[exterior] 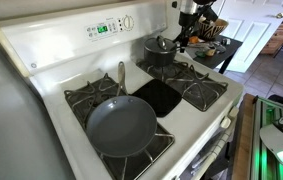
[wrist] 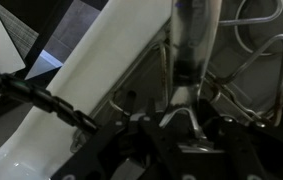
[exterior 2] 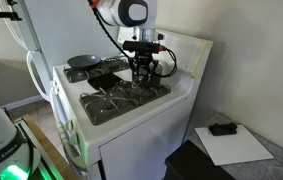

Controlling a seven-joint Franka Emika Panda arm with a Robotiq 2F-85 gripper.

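A dark lidded pot [exterior: 161,51] stands on the back right burner of the white stove. My gripper [exterior: 184,43] is close beside the pot's right side, near its rim, at the end of the arm coming in from above. From the other side, the gripper [exterior 2: 144,58] hangs low over the stove and the pot is mostly hidden behind it. In the dark wrist view, a shiny metal piece [wrist: 189,45] runs down toward the fingers. Whether the fingers touch it, or how far apart they stand, does not show clearly.
A grey frying pan [exterior: 121,126] rests on the front left burner, its handle toward the back panel. Between the burners lies a black griddle plate [exterior: 160,97]. The front right grate [exterior: 203,91] is bare. Several small items [exterior: 207,49] sit on the counter beyond the stove.
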